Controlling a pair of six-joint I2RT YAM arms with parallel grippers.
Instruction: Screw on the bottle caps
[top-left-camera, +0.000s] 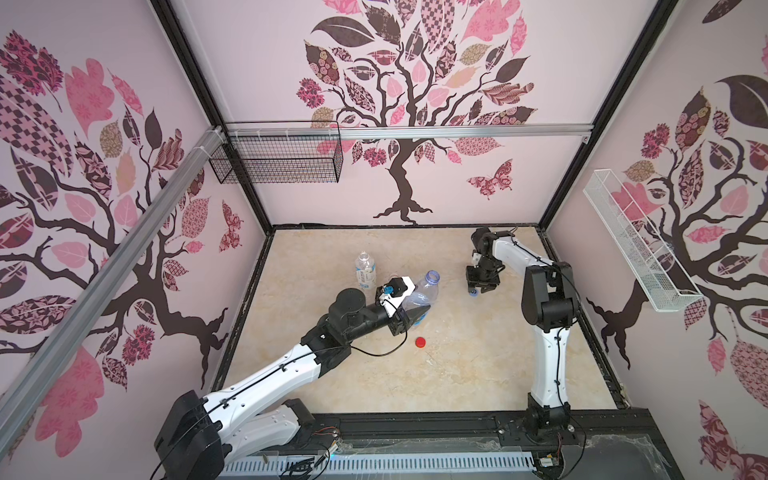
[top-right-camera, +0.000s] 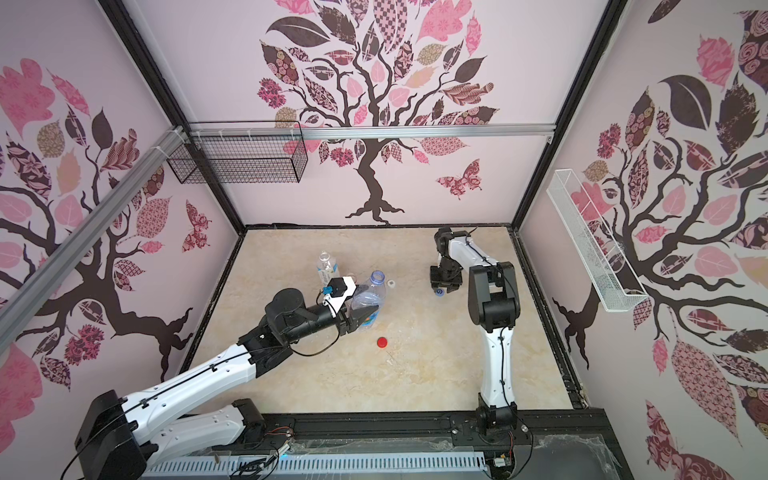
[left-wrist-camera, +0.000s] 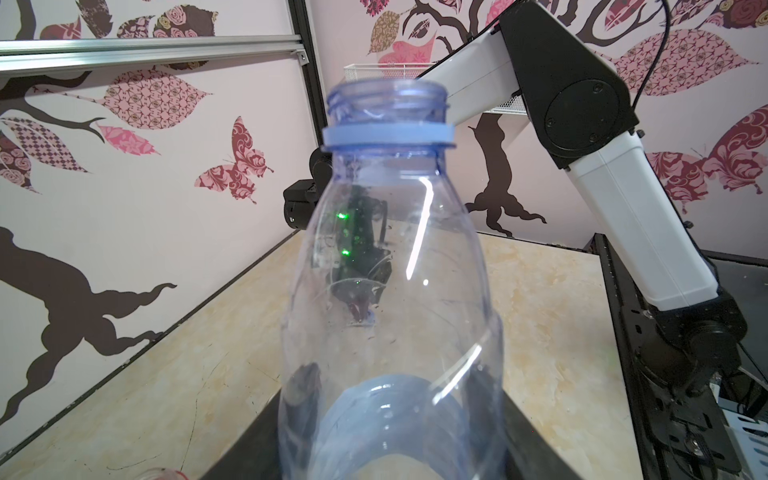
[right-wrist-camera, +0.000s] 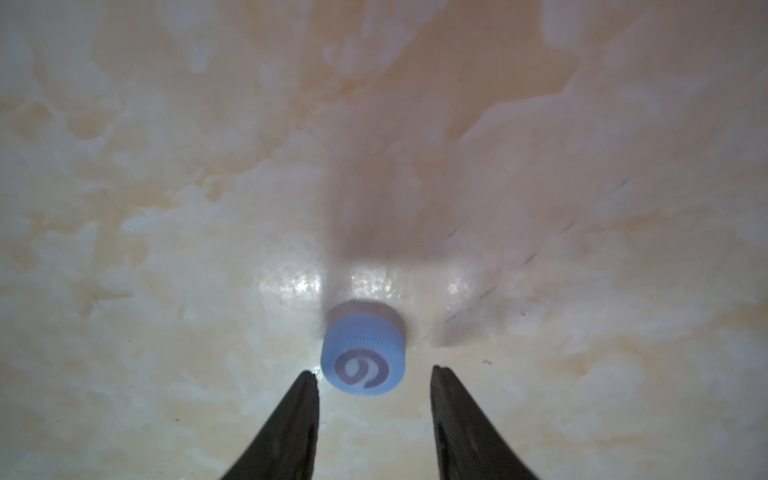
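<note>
A clear blue-tinted bottle (left-wrist-camera: 389, 264) with an uncapped neck fills the left wrist view; my left gripper (top-left-camera: 406, 313) is around its body, its fingers largely hidden behind the plastic. My right gripper hangs open over the table, its fingers either side of a blue cap (right-wrist-camera: 363, 360) lying on the surface, not touching it. A second clear bottle (top-left-camera: 365, 272) with a label stands on the table behind the left gripper. A red cap (top-left-camera: 420, 342) lies in front of the held bottle.
A small pale round item (top-right-camera: 391, 283) lies near the middle of the table (top-right-camera: 512, 360). The front right and far left of the surface are free. A black wire basket (top-left-camera: 276, 156) and a white rack (top-left-camera: 640, 240) hang on the walls above.
</note>
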